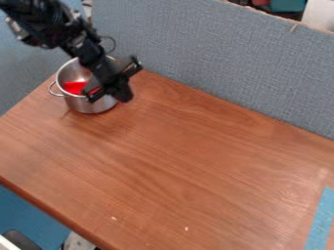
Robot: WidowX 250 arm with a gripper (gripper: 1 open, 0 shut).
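Note:
A silver pot (pixel 72 101) with handles stands at the upper left of the wooden table, red material (pixel 76 88) visible inside. The black gripper (pixel 109 93) hangs at the pot's right side, over its rim and partly hiding it. Its fingers look closed, with nothing visible between them, though the tips are small and dark.
The wooden table (pixel 183 176) is bare through the middle and right. A grey padded wall (pixel 222 54) runs along the back. A blue strip (pixel 318 220) lies at the right edge.

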